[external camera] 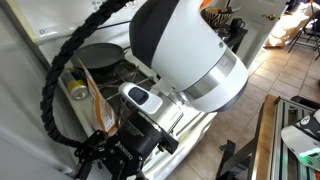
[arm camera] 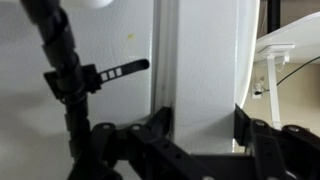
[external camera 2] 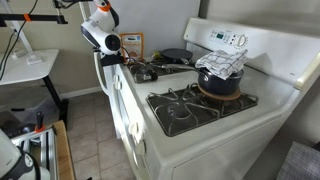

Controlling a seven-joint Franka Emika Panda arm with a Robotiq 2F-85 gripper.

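In the wrist view my gripper has its dark fingers on both sides of a pale, smooth panel [arm camera: 205,70]. The panel fills the space between them, and the gripper looks shut on it. It runs up the frame, with a shiny strip along its left edge; what it belongs to cannot be told. In the first exterior view the black gripper [external camera: 88,153] is low at the left, beside a white wall-like surface [external camera: 25,110], its fingertips hard to make out. The second exterior view shows the arm [external camera 2: 103,35] at the far left end of the stove.
A thin, brown-edged board [external camera 2: 132,46] stands upright near the stove's far end. On the stove [external camera 2: 215,125] are a dark pan [external camera 2: 177,55] and a black pot [external camera 2: 218,82] with a cloth over it. A can [external camera: 77,88] stands close to the arm. Tiled floor lies open in front.
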